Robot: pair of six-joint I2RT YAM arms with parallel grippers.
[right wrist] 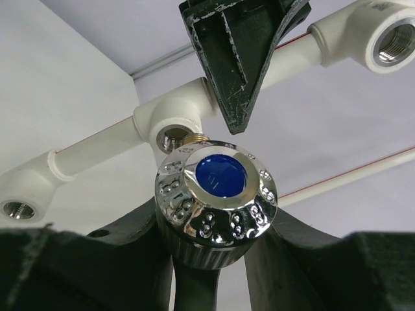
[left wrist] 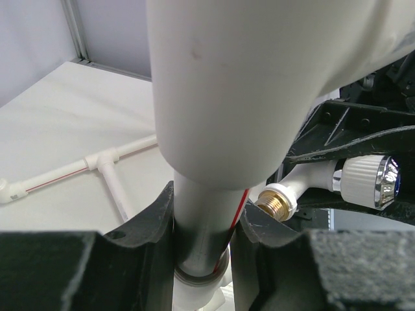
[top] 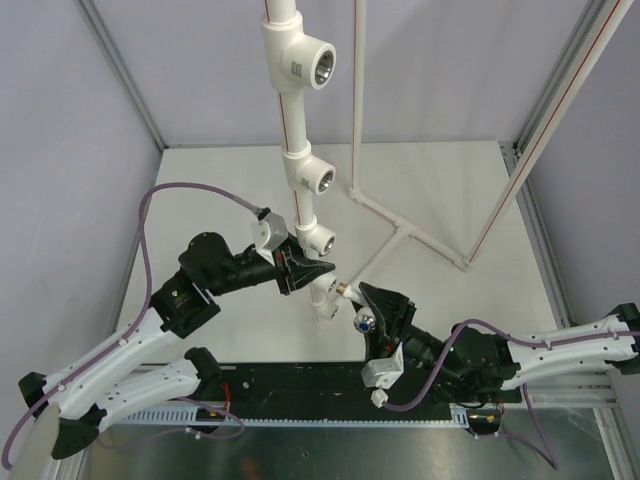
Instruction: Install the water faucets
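Observation:
My left gripper (top: pixel 305 268) is shut on the white vertical pipe (left wrist: pixel 206 227), just below a white tee fitting that fills the upper left wrist view. My right gripper (top: pixel 370 330) is shut on a faucet with a chrome, blue-capped handle; in the left wrist view the faucet's brass threaded end (left wrist: pixel 273 204) points toward the pipe. In the right wrist view that threaded end sits at or just in front of a metal-lined socket (right wrist: pixel 170 136) of the middle tee; whether it has entered cannot be told. Other tees (top: pixel 315 62) (right wrist: pixel 18 194) have empty sockets.
A white pipe stand (top: pixel 420 240) stands behind, on the white board (top: pixel 200 170). Side walls enclose the space, and a dark gap runs along the board's front edge, below the arms.

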